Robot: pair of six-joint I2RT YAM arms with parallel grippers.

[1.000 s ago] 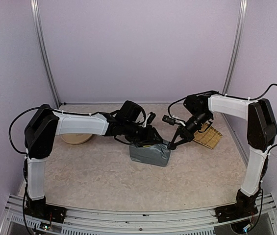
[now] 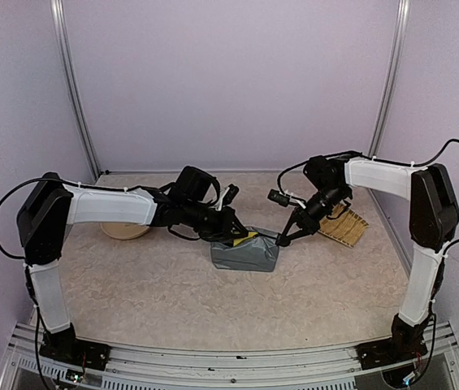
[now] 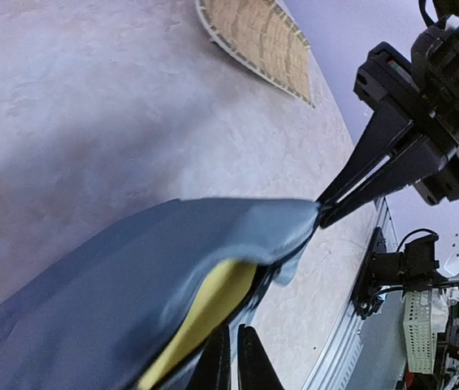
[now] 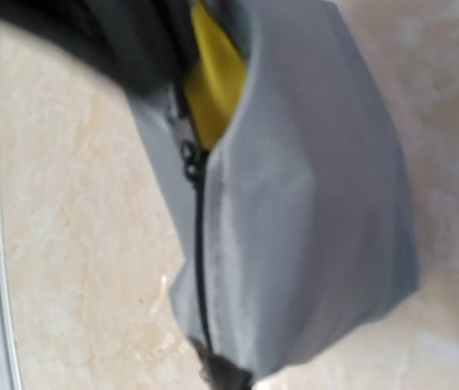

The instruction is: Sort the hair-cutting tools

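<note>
A grey zip pouch (image 2: 245, 257) with yellow lining (image 3: 209, 305) lies in the middle of the table. My right gripper is shut on the pouch's right end, at the end of the zip. At the zip's left part, my left gripper (image 2: 237, 236) is shut above the opening. The zip slider (image 4: 190, 158) shows just below the left fingers in the right wrist view. Whether its pull tab sits between them is hidden. Yellow lining shows to the left of the slider, while the zip to its right is closed. No hair cutting tools are visible.
A woven bamboo tray (image 2: 344, 227) lies at the right, behind the right arm. The round pale plate (image 2: 123, 231) at the left is partly covered by the left arm. Bare table stretches in front of the pouch.
My left arm has moved left along the pouch, uncovering more of the yellow lining. The pouch has shifted slightly left. My right gripper stays at the pouch's right end.
</note>
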